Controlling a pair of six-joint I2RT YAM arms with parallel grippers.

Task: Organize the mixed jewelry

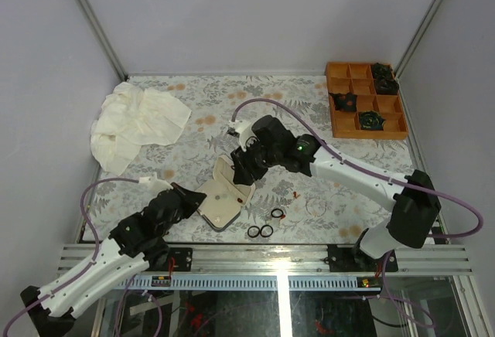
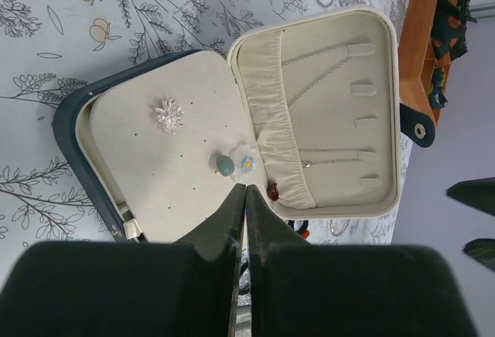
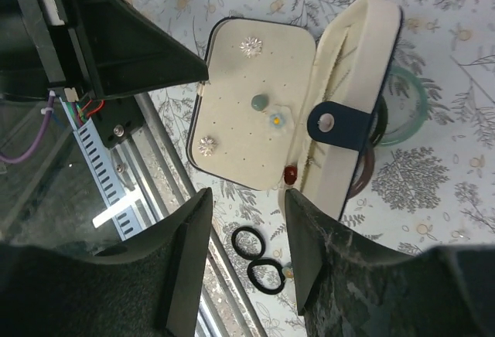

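Observation:
An open cream jewelry case (image 1: 219, 206) lies on the floral cloth. Its flat section holds sparkly pieces (image 2: 169, 116), a teal stud (image 3: 260, 102), a blue-centred flower piece (image 3: 278, 120) and a red piece (image 3: 290, 175); chains (image 2: 317, 82) line the lid. My left gripper is shut at the case's left side, nothing visible between its fingers. My right gripper is part open above the lid, its fingers apart and empty.
Black rings (image 1: 260, 231) and small loose pieces (image 1: 315, 206) lie to the right and front. A wooden compartment tray (image 1: 363, 97) stands back right, a white cloth (image 1: 135, 124) back left.

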